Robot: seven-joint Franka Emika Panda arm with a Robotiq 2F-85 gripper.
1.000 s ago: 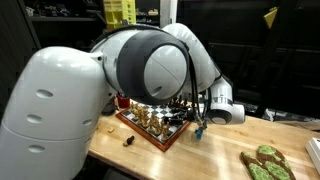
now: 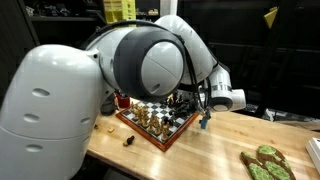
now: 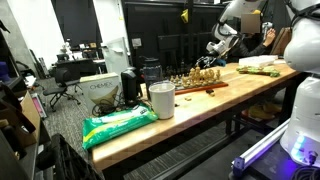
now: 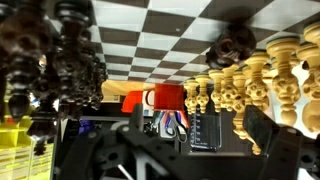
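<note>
A checkered chessboard [image 2: 158,114] with a brown border stands on the wooden table. In the wrist view, light wooden pieces [image 4: 243,92] line the right and dark pieces [image 4: 75,65] crowd the left. A lone dark piece [image 4: 232,46] stands on squares near the light row. My gripper is open over the board's edge, its black fingers [image 4: 268,135] wide apart with nothing seen held. In the first exterior view the gripper hangs by the board's right side, partly hidden by the arm; a small blue patch [image 2: 204,123] shows at its lower end.
A red mug [image 4: 169,97] stands beyond the board. Small dark pieces [image 2: 130,141] lie on the table before it. A green mat-like object [image 2: 267,163] is at the right; in the second exterior view a green bag [image 3: 118,124] and white container [image 3: 162,100] occupy the near table end.
The wrist and gripper have risen a little and shifted slightly right in the first exterior view, the blue patch with them. The board and its pieces look unchanged.
</note>
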